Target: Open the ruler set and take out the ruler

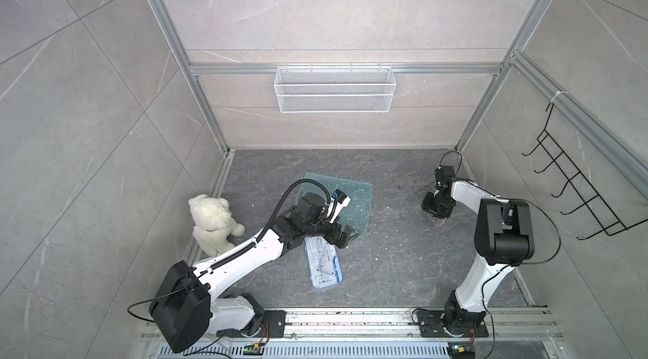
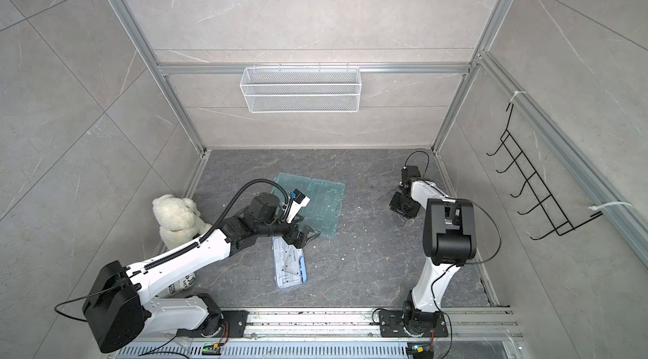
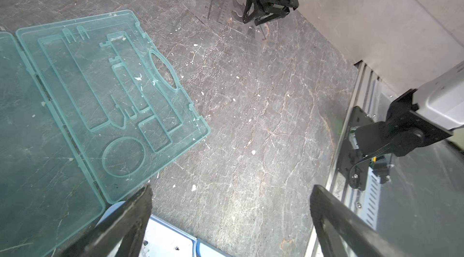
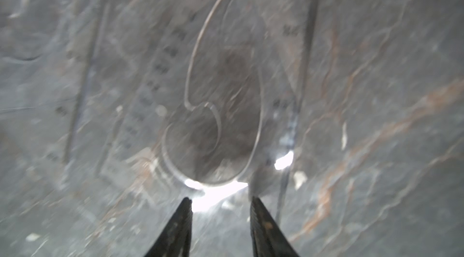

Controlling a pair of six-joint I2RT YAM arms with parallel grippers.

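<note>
The teal ruler case (image 3: 111,97) lies spread flat, its moulded compartments bare in the left wrist view. To its right, clear rulers lie on the dark floor; the one nearest my right gripper, a clear ruler (image 3: 229,8), has a curved cutout. In the right wrist view my right gripper is partly open by the near end of this clear ruler (image 4: 285,68), below its cutout. Nothing shows between those fingers, and contact with the ruler cannot be told. My left gripper is open and empty above the floor by the case.
A blue and white set (image 1: 324,264) lies in front of the teal case, below my left gripper. A white plush bear (image 1: 212,224) sits at the left wall. Open floor (image 1: 398,251) spreads between the arms. Black hooks (image 1: 573,183) hang on the right wall.
</note>
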